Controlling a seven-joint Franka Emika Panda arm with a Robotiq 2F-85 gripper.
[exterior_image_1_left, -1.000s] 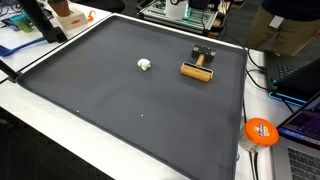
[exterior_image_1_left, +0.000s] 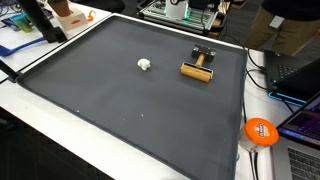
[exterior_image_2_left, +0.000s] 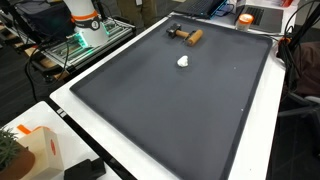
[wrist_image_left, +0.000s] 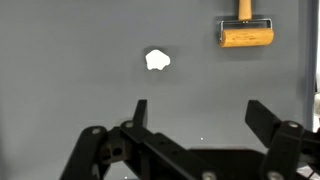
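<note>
A small white lump (wrist_image_left: 157, 60) lies on the grey mat, left of centre in the wrist view; exterior view 1 has the same white lump (exterior_image_1_left: 144, 64) towards the mat's far side. To its right rests a roller with a wooden drum and handle (wrist_image_left: 246, 37), also visible as a brown roller (exterior_image_1_left: 198, 70) near the mat's far right. In the wrist view my gripper is open, its two black fingers wide apart with bare mat between them. Neither object is touched by it. The fingers are out of sight in both exterior views.
Most of the grey mat (exterior_image_1_left: 130, 110) is bare. An orange-lidded jar (exterior_image_1_left: 260, 133) and a laptop (exterior_image_1_left: 300, 158) stand off its right side. In exterior view 2, a potted plant (exterior_image_2_left: 12, 150) sits at the near left corner, and the arm's base (exterior_image_2_left: 88, 25) is at upper left.
</note>
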